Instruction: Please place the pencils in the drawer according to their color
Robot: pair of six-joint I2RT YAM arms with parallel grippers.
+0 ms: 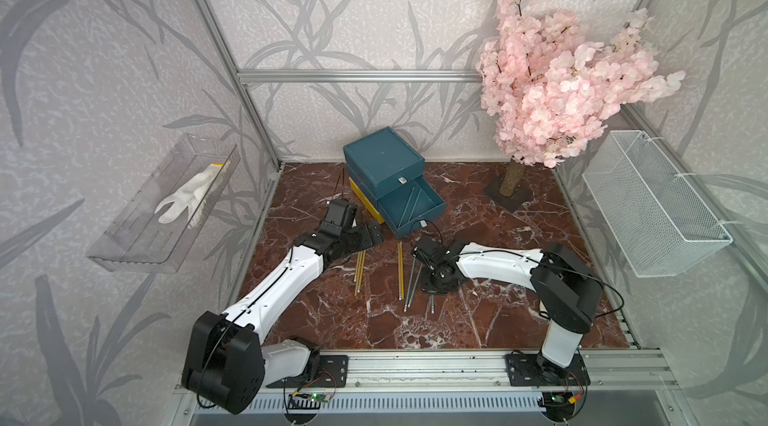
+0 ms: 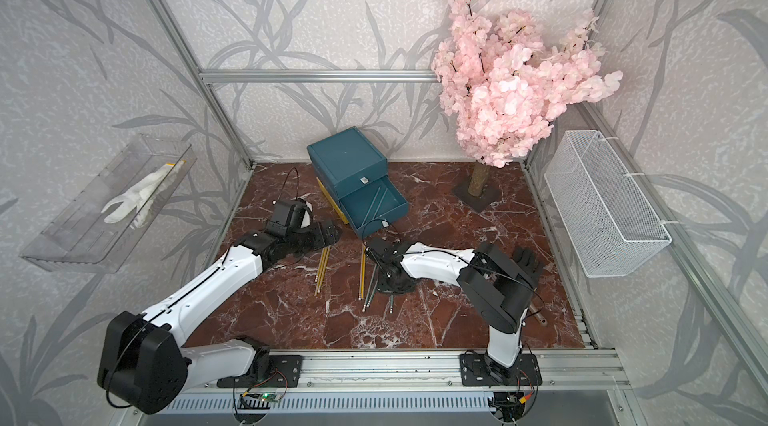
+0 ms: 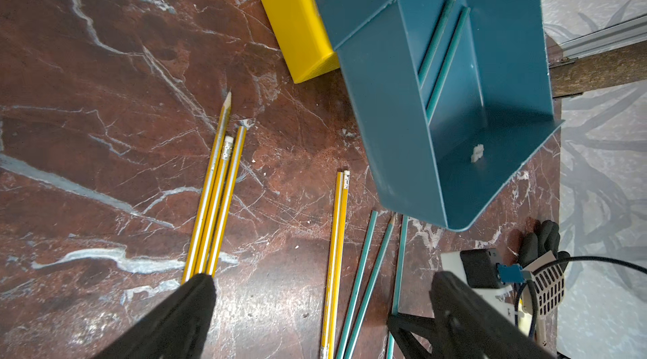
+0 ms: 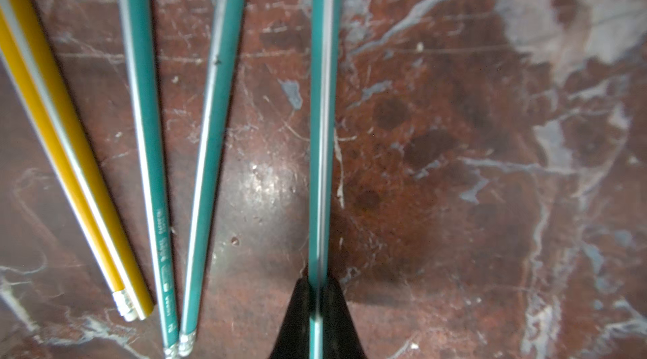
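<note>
In the right wrist view my right gripper is shut on a green pencil (image 4: 323, 123), which runs straight up the view from between its fingertips. Left of it on the table lie two more green pencils (image 4: 145, 136) and a pair of yellow pencils (image 4: 74, 157). My left gripper stands open over the table, its blurred fingers wide apart and empty. Below it in the left wrist view are three yellow pencils (image 3: 214, 204) side by side. The blue drawer (image 3: 515, 130) is pulled out, with two green pencils (image 3: 444, 66) inside.
Under the blue box (image 1: 384, 156) sits a yellow drawer (image 3: 293, 19), set at a different angle. A blossom tree (image 1: 512, 178) stands at the back right. Bare marble (image 4: 471, 258) spreads to the right of the held pencil.
</note>
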